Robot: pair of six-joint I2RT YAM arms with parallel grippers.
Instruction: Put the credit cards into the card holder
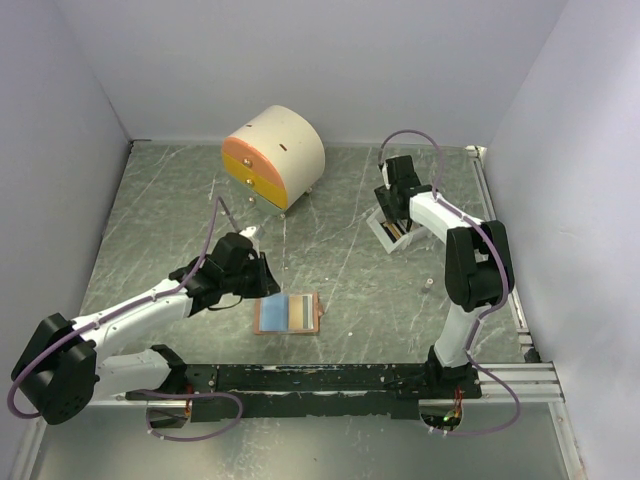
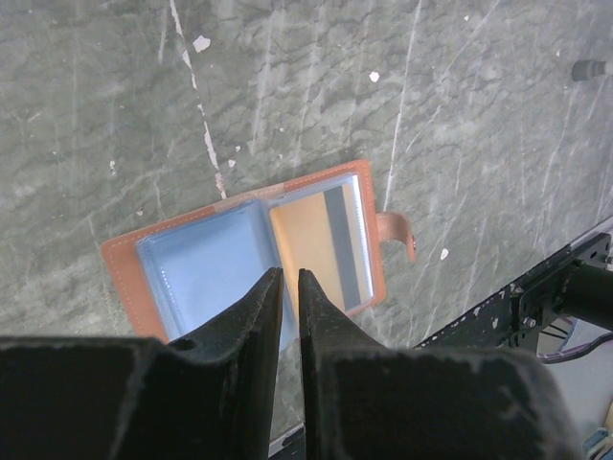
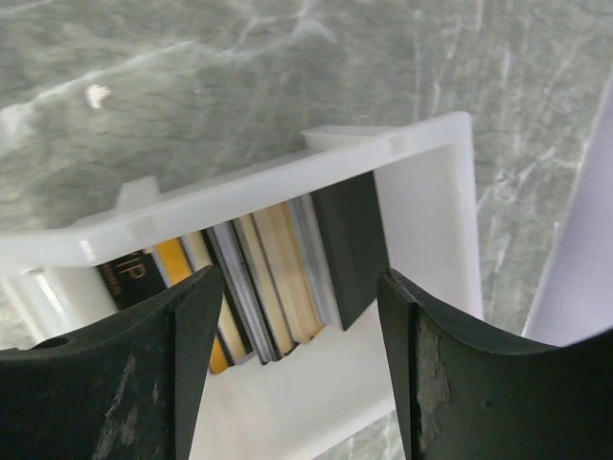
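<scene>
In the right wrist view a white tray (image 3: 429, 211) holds a row of cards (image 3: 283, 278) in black, cream, grey and orange, standing side by side. My right gripper is over it, fingers apart with the cards visible between them. On the table below my left gripper lies a tan card holder (image 2: 129, 283) with a blue pocket (image 2: 201, 264) and a pocket showing a cream and grey card (image 2: 311, 249). The left fingertips are slightly apart, with nothing seen between them.
A white rounded cabinet (image 1: 290, 150) with orange and yellow front stands at the back middle. The middle of the marble table (image 1: 360, 290) is clear. Grey walls border both sides.
</scene>
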